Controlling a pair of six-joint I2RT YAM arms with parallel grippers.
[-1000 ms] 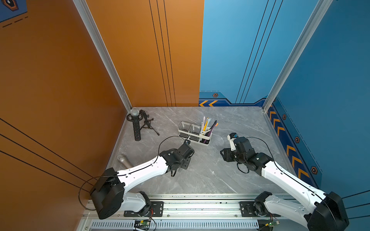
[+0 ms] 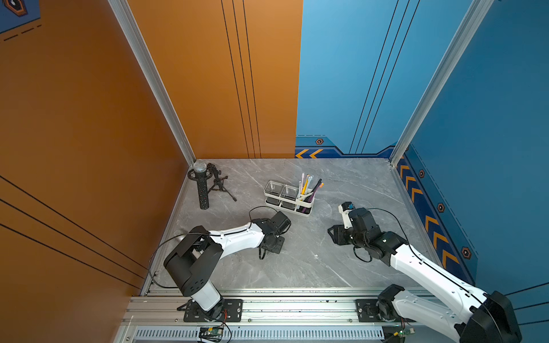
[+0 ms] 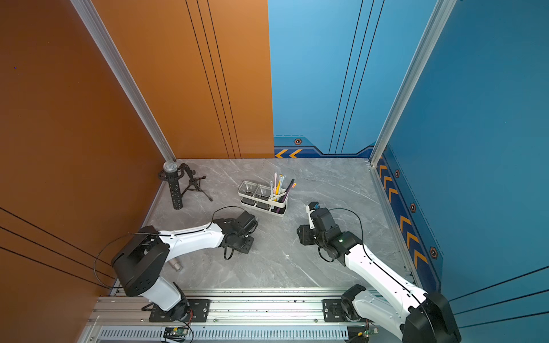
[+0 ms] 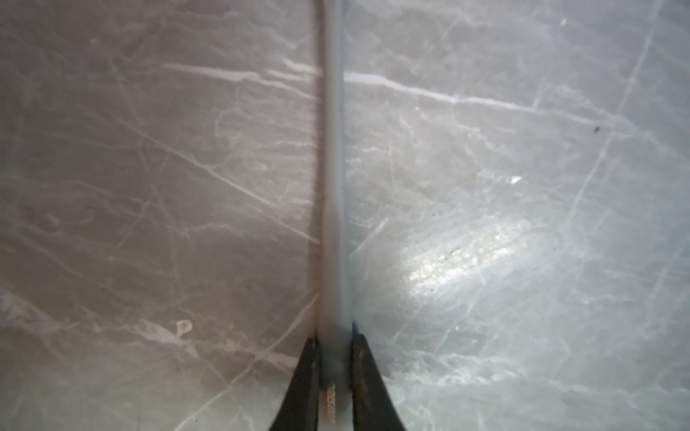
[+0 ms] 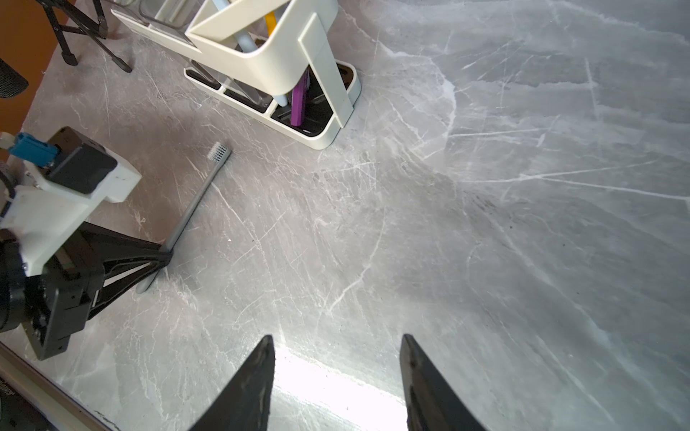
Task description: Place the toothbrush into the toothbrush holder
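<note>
A grey toothbrush (image 5: 192, 206) lies flat on the table, its bristled head pointing toward the holder. In the left wrist view its handle (image 4: 333, 179) runs straight up from between the fingertips of my left gripper. Both fingertips sit close against the handle's sides, down at table level. The off-white toothbrush holder (image 2: 290, 204) stands at mid-table, with several brushes upright in its right compartment. My right gripper is open over bare table, nothing between its fingers. In both top views the left arm hides the toothbrush.
A black microphone (image 2: 202, 188) stands at the back left beside a small black tripod (image 2: 219, 181). The table to the right of the holder is clear. A cylindrical object (image 3: 175, 264) shows partly behind the left arm.
My left arm's elbow has swung right and forward while its gripper has lowered to the table. The right arm has shifted only slightly. The holder has stayed put.
</note>
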